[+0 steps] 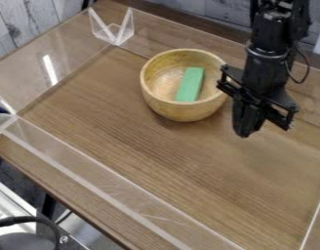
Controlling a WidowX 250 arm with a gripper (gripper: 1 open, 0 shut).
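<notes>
The black robot arm reaches down from the top right, its gripper [246,121] hanging low over the tabletop just right of a wooden bowl [163,95]. The gripper looks shut, with nothing visible between its fingers. Inside the bowl lies a green block [190,84], toward the right side.
The wooden table [137,186] is mostly bare across the front and left. A clear plastic piece [112,27] stands at the back left. Dark cables or equipment sit beyond the lower-left edge.
</notes>
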